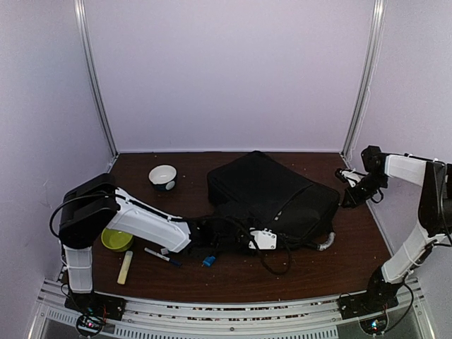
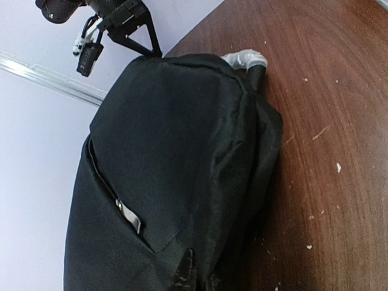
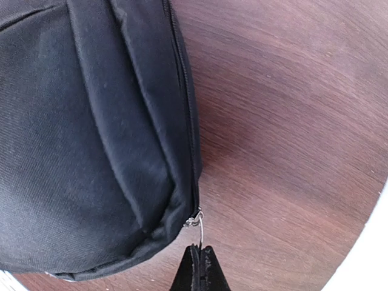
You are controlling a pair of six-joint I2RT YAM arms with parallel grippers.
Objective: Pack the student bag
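The black bag [image 1: 261, 191] lies in the middle and right of the table. My left gripper is at the bag's near side, shut, with bag fabric right at its fingertips at the bottom of the left wrist view. My right gripper is shut at the bag's right end, on the metal zipper pull [image 3: 200, 227] at the corner. A silver zipper pull [image 2: 128, 215] also shows on the bag's front in the left wrist view.
A white bowl [image 1: 162, 176], a green bowl [image 1: 116, 240], a glue stick [image 1: 124, 268], a marker [image 1: 157, 254] and a blue item [image 1: 209, 260] lie on the left and front. The front right of the table is clear.
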